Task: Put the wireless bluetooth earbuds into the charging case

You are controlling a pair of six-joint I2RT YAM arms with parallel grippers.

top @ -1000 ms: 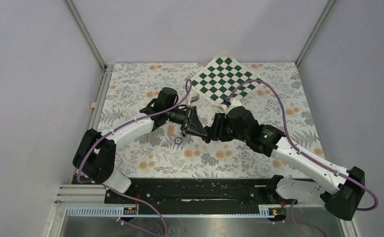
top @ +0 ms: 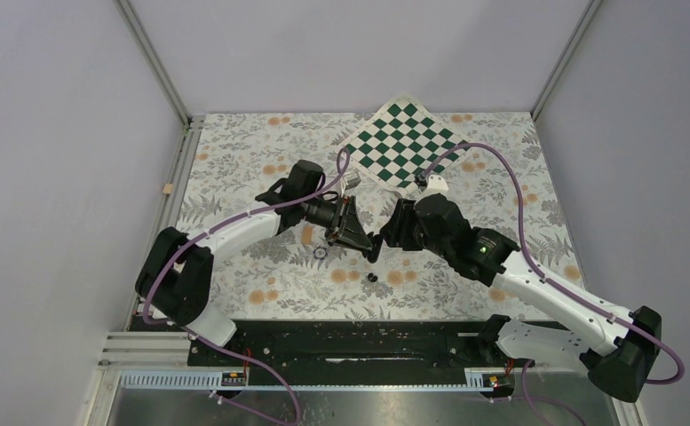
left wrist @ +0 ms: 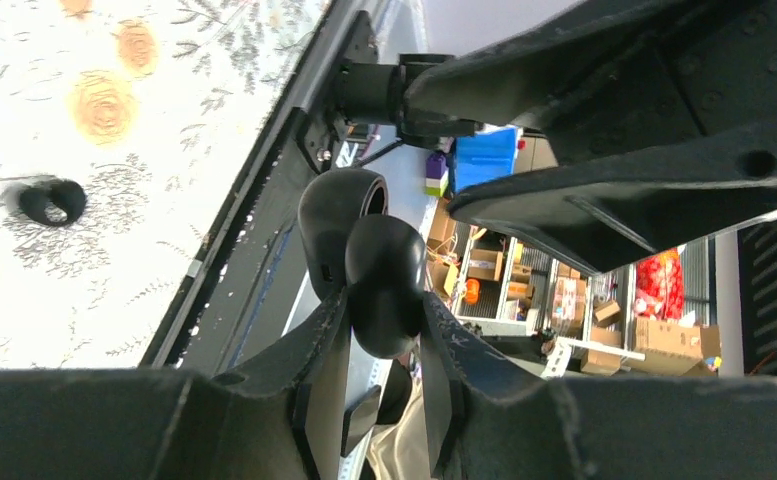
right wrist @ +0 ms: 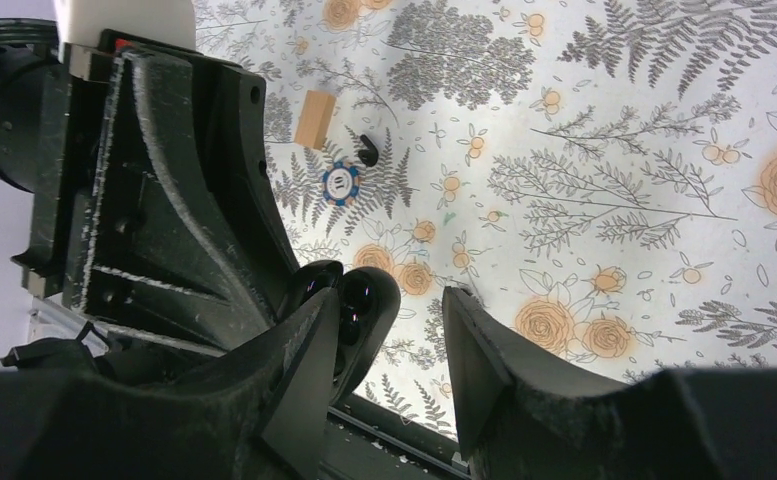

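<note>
My left gripper is shut on the black charging case (left wrist: 388, 285), held above the cloth with its lid open. In the right wrist view the case's (right wrist: 376, 305) glossy inside shows partly; whether an earbud sits in it I cannot tell. My right gripper stands open close to the case, with no earbud seen between its fingers. A black earbud (top: 372, 277) is on or just above the cloth below the case, slightly blurred in the left wrist view (left wrist: 52, 202). Another small black earbud (right wrist: 367, 152) lies near the poker chip.
A blue and white poker chip (right wrist: 341, 184) and a wooden block (right wrist: 314, 119) lie on the floral cloth left of the case. A green checkered board (top: 403, 142) is at the back. Open cloth (top: 448, 293) stretches to the front right.
A black earbud has appeared on the cloth side below the case, where none showed before. My right gripper has drawn back slightly to the right. The left gripper and case have shifted slightly.
</note>
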